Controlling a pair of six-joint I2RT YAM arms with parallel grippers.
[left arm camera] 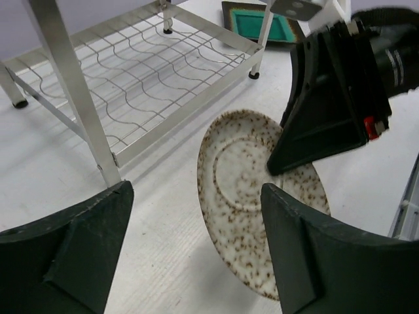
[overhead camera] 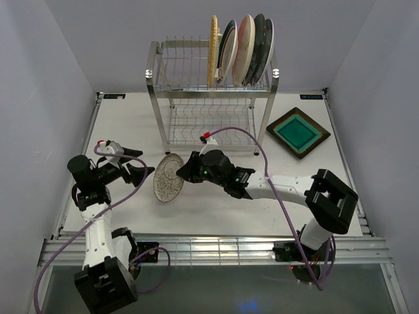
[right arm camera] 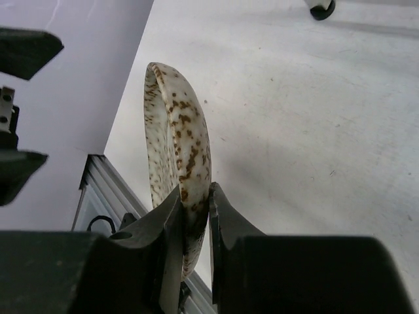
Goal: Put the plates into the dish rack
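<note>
A speckled cream plate (overhead camera: 167, 186) hangs on edge over the table in the middle left. My right gripper (overhead camera: 186, 171) is shut on it, its fingertips gripping the plate in the right wrist view (right arm camera: 195, 229). My left gripper (overhead camera: 140, 167) stands open just left of the plate, apart from it; in the left wrist view the plate (left arm camera: 229, 196) shows between and beyond its open fingers. The two-tier metal dish rack (overhead camera: 156, 104) stands at the back, several plates (overhead camera: 243, 49) upright in the right part of its upper tier.
The rack's lower tier (overhead camera: 209, 121) is empty. A square green dish with a dark rim (overhead camera: 299, 133) lies on the table right of the rack. The front of the white table (overhead camera: 222, 222) is clear. Grey walls bound both sides.
</note>
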